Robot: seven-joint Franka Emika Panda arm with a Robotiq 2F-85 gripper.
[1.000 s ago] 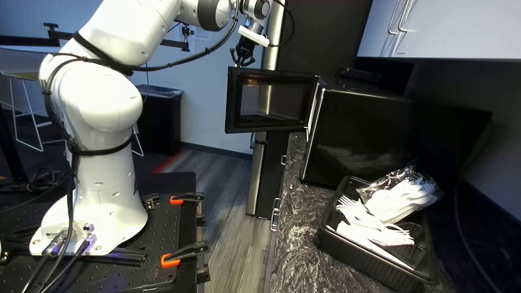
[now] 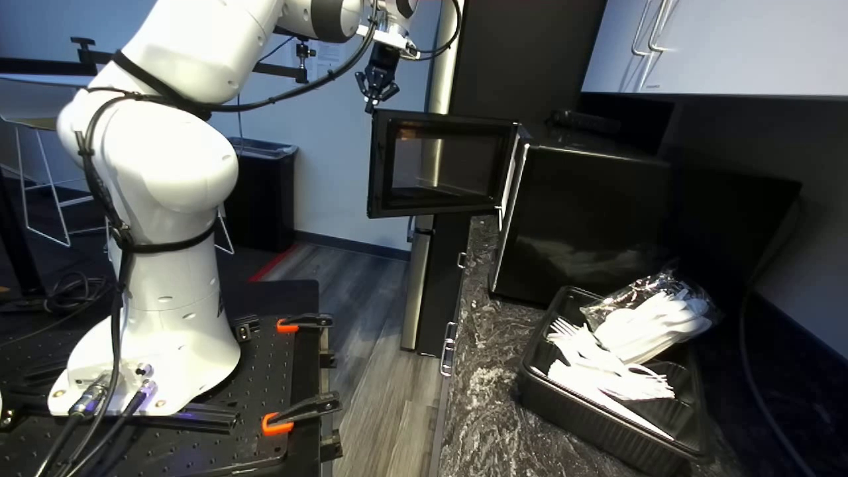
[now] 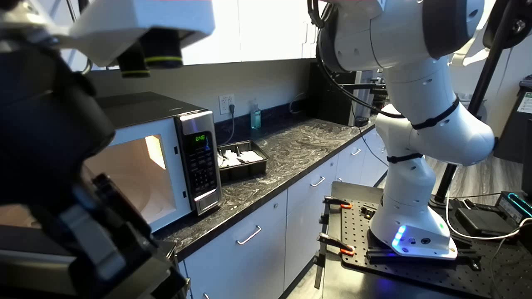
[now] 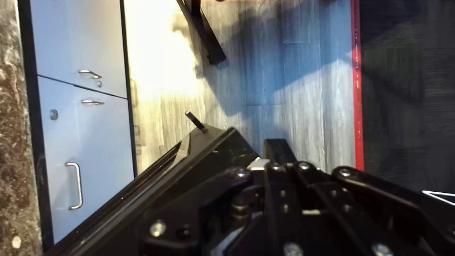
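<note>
The black microwave [image 2: 584, 222] stands on the counter with its door [image 2: 509, 135] swung wide open. Its cavity [image 3: 157, 184] is lit in the second exterior view. At the upper corner of the door's free edge is my gripper [image 2: 371, 106], pointing down and shut; no object shows between its fingers. In the wrist view, the dark door [image 4: 170, 187] runs diagonally just left of the gripper. Whether fingers and door touch, I cannot tell. Blurred and close, the gripper's dark body [image 3: 50, 114] covers the left of the second exterior view.
On the counter [image 2: 485, 397], beside the microwave, a black tray [image 2: 588, 425] holds white plastic cutlery [image 2: 604, 366]. White cabinets [image 2: 723, 48] hang above. Bare floor [image 4: 264, 85] lies beneath the gripper, with lower cabinet handles [image 4: 79, 185] to the left.
My gripper has shifted left in the first exterior view, along the door's top to its free corner, and its wrist has turned. The microwave door appears unmoved.
</note>
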